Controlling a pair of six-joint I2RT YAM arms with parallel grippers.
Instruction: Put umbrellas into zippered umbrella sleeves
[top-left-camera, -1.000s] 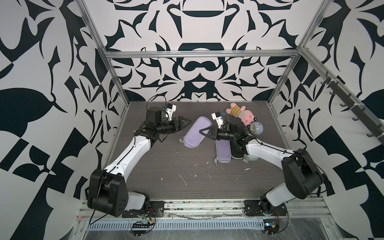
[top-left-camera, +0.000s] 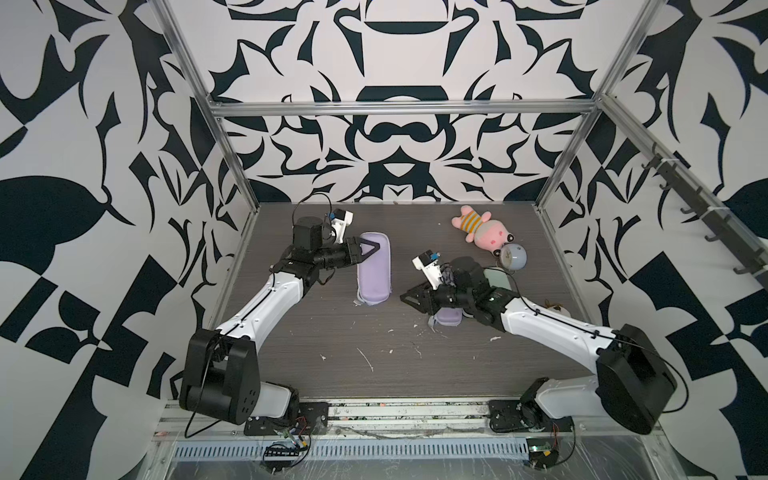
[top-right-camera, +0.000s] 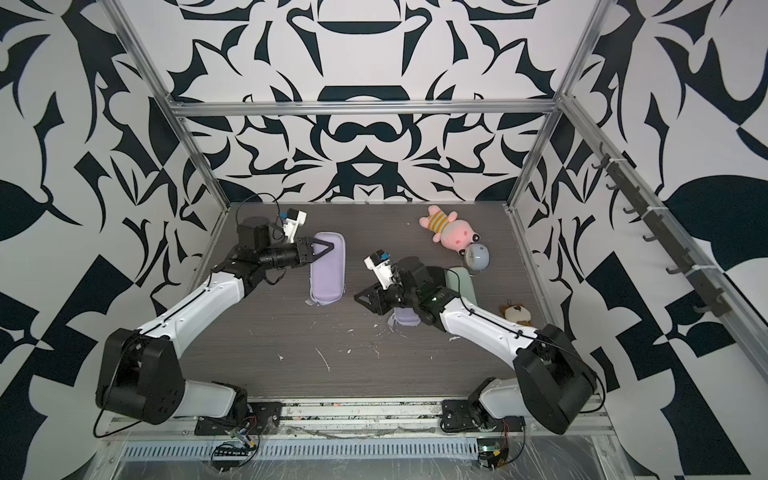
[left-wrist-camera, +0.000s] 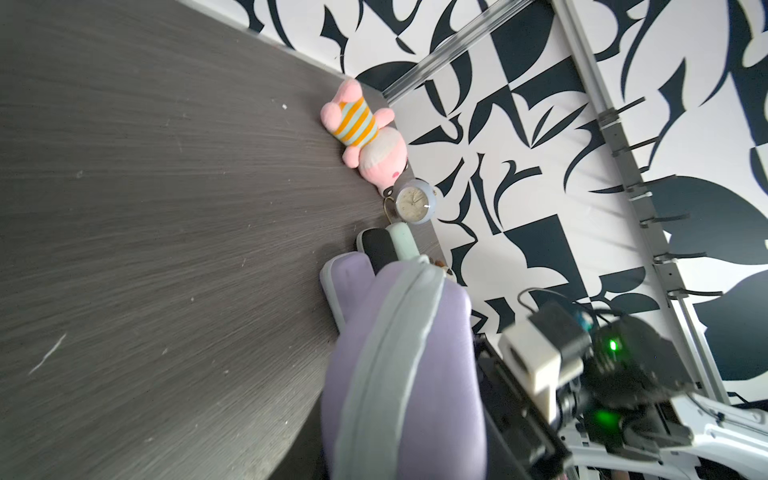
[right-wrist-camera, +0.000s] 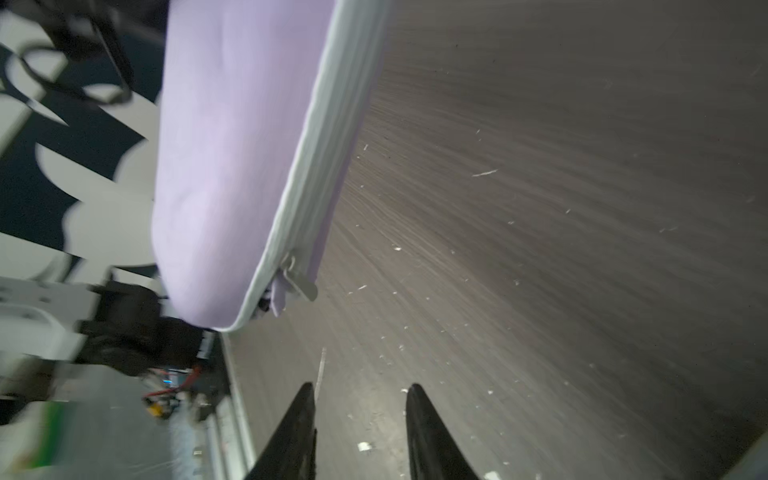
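Note:
A lilac zippered sleeve (top-left-camera: 373, 276) hangs upright in my left gripper (top-left-camera: 369, 249), which is shut on it near its upper part; in the left wrist view its pale zip strip fills the lower middle. In the right wrist view a zip pull (right-wrist-camera: 294, 278) shows at its lower end. My right gripper is part open and empty, below and right of that sleeve, over a second lilac sleeve (top-left-camera: 448, 317) on the table. Black (left-wrist-camera: 376, 248) and mint (left-wrist-camera: 402, 240) sleeves lie beside it.
A pink striped plush (top-left-camera: 488, 232), a round grey clock (top-left-camera: 513, 257) and a small brown toy (top-right-camera: 516, 313) are at the right. The table's left and front middle (top-left-camera: 336, 344) are bare apart from white scraps.
My left gripper has closed on the lilac sleeve, now more upright. My right gripper, earlier at that sleeve, has moved down and toward the front, apart from it.

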